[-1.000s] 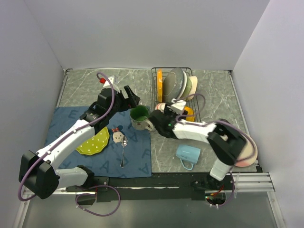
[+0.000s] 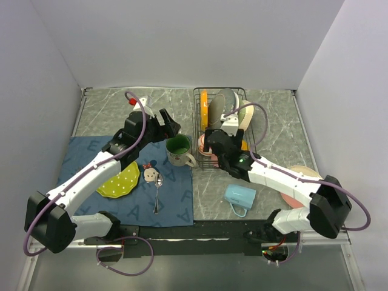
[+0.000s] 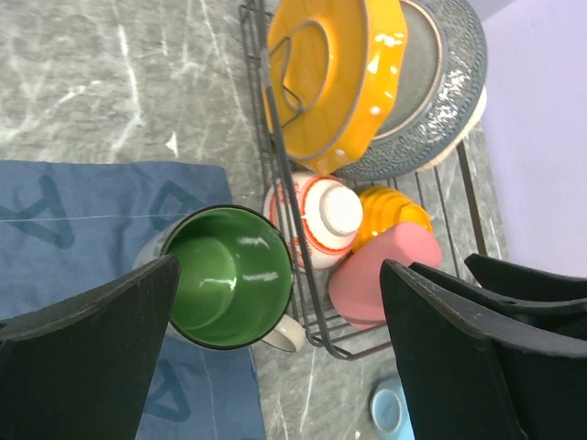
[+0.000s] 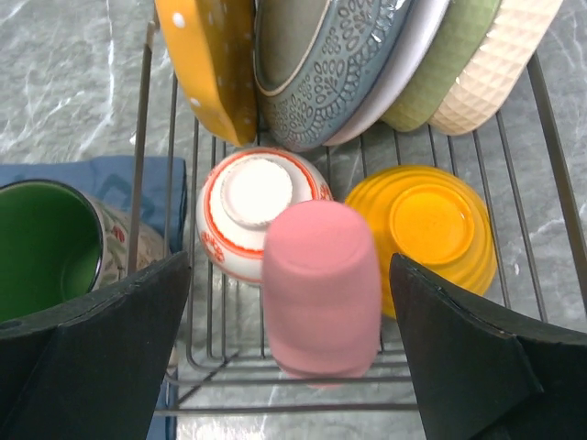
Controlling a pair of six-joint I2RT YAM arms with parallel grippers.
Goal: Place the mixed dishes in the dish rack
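The wire dish rack (image 2: 196, 109) holds a yellow dish (image 2: 204, 108), a grey plate (image 2: 219, 108) and more plates on edge. In its front part lie a white-and-red bowl (image 4: 240, 206), a yellow bowl (image 4: 459, 229) and a pink cup (image 4: 321, 298). My right gripper (image 2: 223, 138) is over the rack's front, open, its fingers (image 4: 119, 344) to either side of the pink cup but apart from it. A green-lined mug (image 2: 178, 149) stands on the blue cloth against the rack's left side. My left gripper (image 2: 173, 123) stands open above and behind the mug, holding nothing.
A light-blue mug (image 2: 240, 199) lies on its side in front of the rack. A green dotted plate (image 2: 120, 182) and spoons (image 2: 157, 194) rest on the cloth (image 2: 176, 200). Another plate (image 2: 297, 199) is at the right, partly under the right arm. The back-left counter is clear.
My right gripper has shifted right over the rack's front, and its arm has swung outward over the plate at the right. The left arm has barely moved.
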